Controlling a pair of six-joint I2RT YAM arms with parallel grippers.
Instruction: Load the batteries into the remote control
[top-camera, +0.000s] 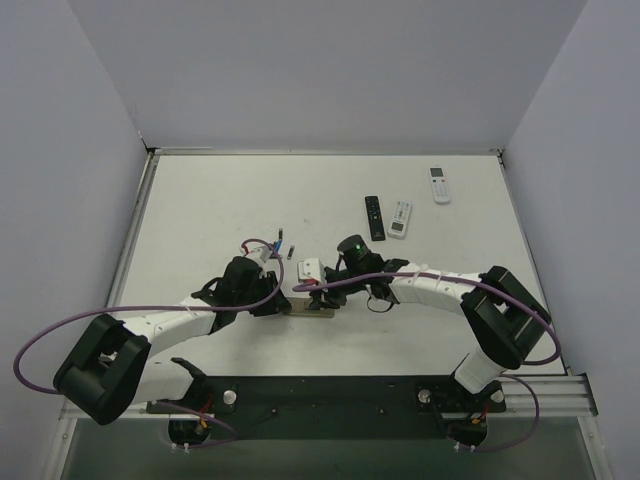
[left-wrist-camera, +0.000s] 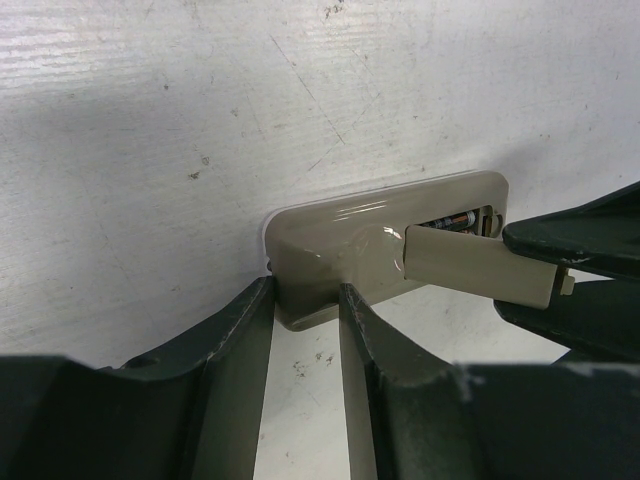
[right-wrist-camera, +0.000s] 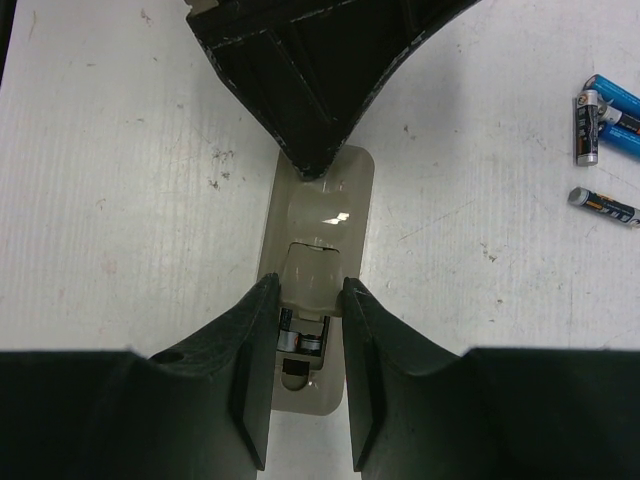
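A beige remote (left-wrist-camera: 350, 230) lies back-up on the white table; a battery (left-wrist-camera: 450, 223) shows in its compartment. My left gripper is shut on the remote's end, seen in the left wrist view. My right gripper is shut on the beige battery cover (left-wrist-camera: 475, 262), held over the compartment at the other part of the remote. In the right wrist view the compartment shows partly below the cover.
Loose batteries (right-wrist-camera: 585, 128), several blue and black, lie beside the remote. Two white remotes (top-camera: 400, 219) (top-camera: 439, 185) and a black remote (top-camera: 374, 217) rest at the back right. The back left of the table is clear.
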